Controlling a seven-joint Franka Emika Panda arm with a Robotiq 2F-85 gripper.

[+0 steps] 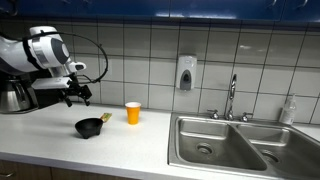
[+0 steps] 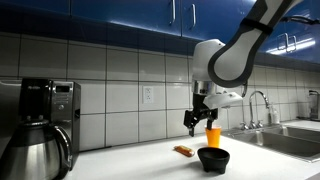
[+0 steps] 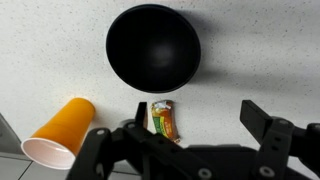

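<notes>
A black bowl [image 1: 89, 127] rests on the white counter, toward its front left. Behind it stands an orange cup [image 1: 133, 112], upright near the tiled wall. A small packet with orange and green print [image 3: 164, 119] lies flat on the counter between bowl and cup. High over the counter is my gripper [image 1: 77, 99], to the left of the bowl in exterior view 1. In the wrist view my gripper has its fingers [image 3: 256, 115] spread wide, with nothing held between them; the packet shows in the gap, well below.
A double steel sink [image 1: 205, 146] with a tap [image 1: 231, 100] takes up the right side. A coffee maker [image 2: 42, 130] stands at the left in exterior view 2. Bare counter [image 1: 145, 145] lies between bowl and sink.
</notes>
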